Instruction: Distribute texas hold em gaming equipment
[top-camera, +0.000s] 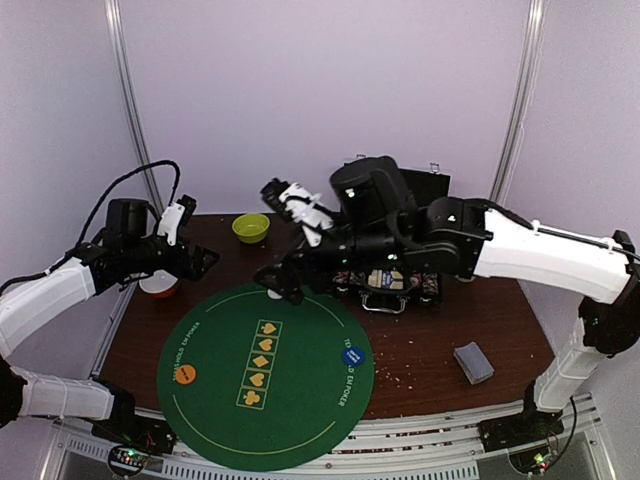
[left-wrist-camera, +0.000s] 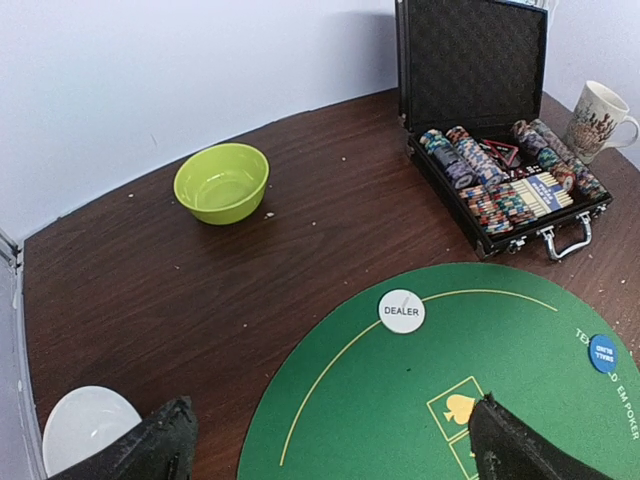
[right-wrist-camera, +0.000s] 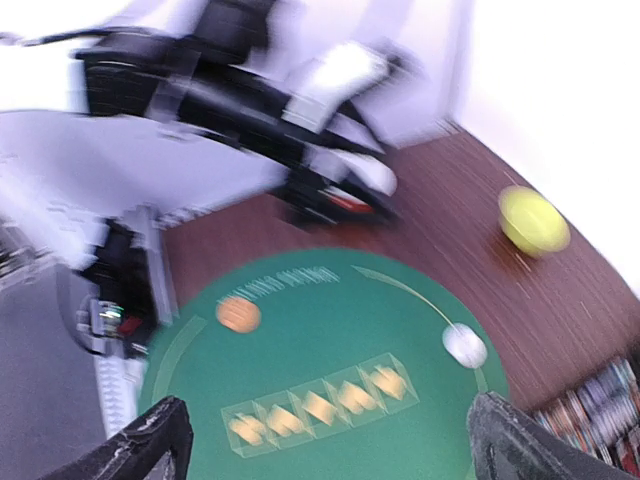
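On the green round poker mat (top-camera: 210, 345) lie an orange button (top-camera: 185, 374) at the left, a blue small-blind button (left-wrist-camera: 603, 353) at the right, and a white dealer button (left-wrist-camera: 401, 311) at the far edge. The open black chip case (left-wrist-camera: 470, 70) holds chip rows and is partly covered by my right arm in the top view. A grey card deck (top-camera: 473, 363) rests on the bare wood at right. My right gripper (top-camera: 275, 240) hovers above the mat's far edge, open and empty. Over the table's left side, my left gripper (top-camera: 200, 262) is open with nothing between its fingers.
A lime-green bowl (left-wrist-camera: 222, 184) stands at the back left. A white bowl (left-wrist-camera: 88, 430) is under my left gripper. The mug (left-wrist-camera: 597, 122) sits beside the case. Bare wood is free between the green bowl and the case.
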